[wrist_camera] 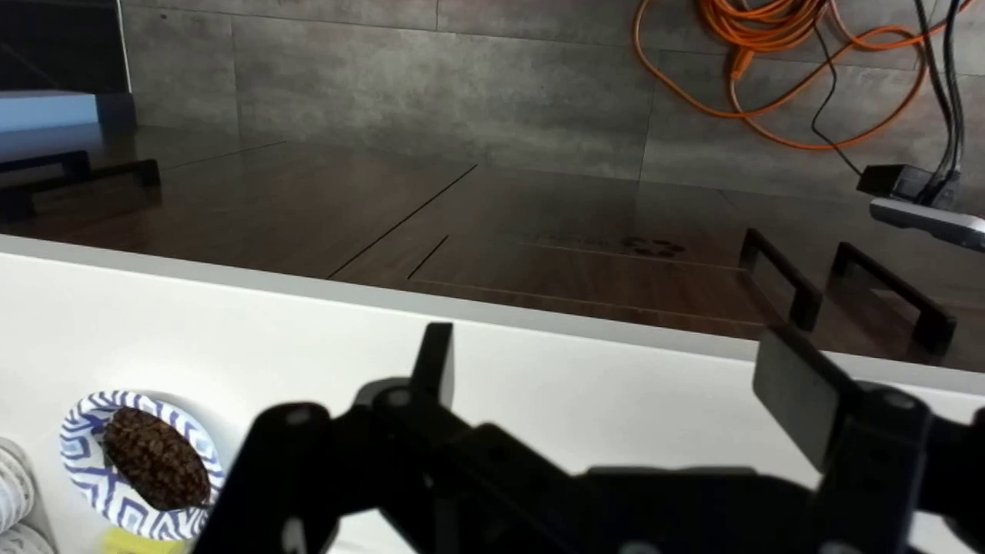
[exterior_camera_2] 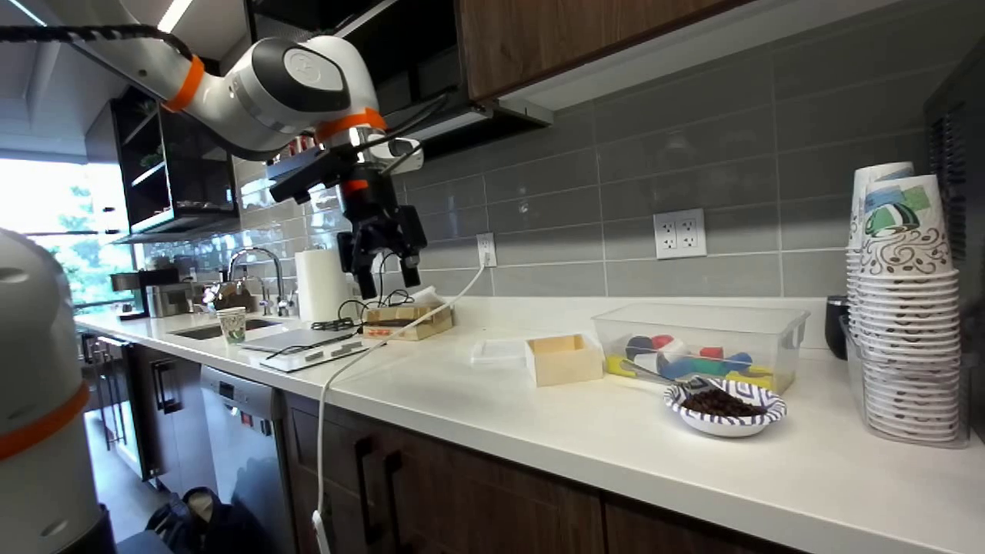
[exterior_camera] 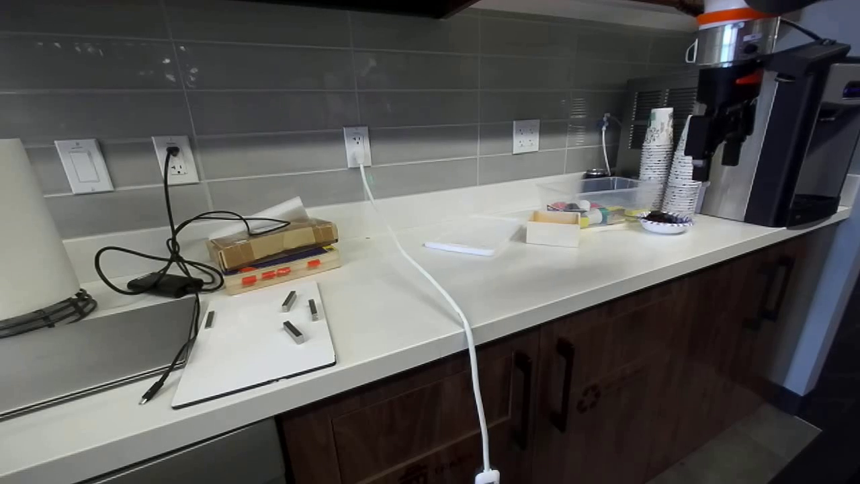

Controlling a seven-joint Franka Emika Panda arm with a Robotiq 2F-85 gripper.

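Observation:
My gripper (exterior_camera_2: 388,286) hangs in the air above the counter, its fingers pointing down. In the wrist view its finger pads (wrist_camera: 796,392) stand wide apart with only bare counter between them, so it is open and empty. A patterned paper bowl (wrist_camera: 83,466) filled with dark brown bits (wrist_camera: 157,458) lies off to the left in that view, well away from the fingers. Seen from exterior view 2, the bowl (exterior_camera_2: 725,428) rests on the counter near a small open cream box (exterior_camera_2: 565,362) and a clear bin (exterior_camera_2: 785,355) of coloured items.
Stacked paper cups (exterior_camera_2: 909,351) stand at the right end. A white cable (exterior_camera: 439,286) crosses the counter and hangs over its front edge. On the left, a white board (exterior_camera: 250,367) carries several small metal blocks, beside cardboard boxes (exterior_camera: 278,245). Mid-counter has bare space.

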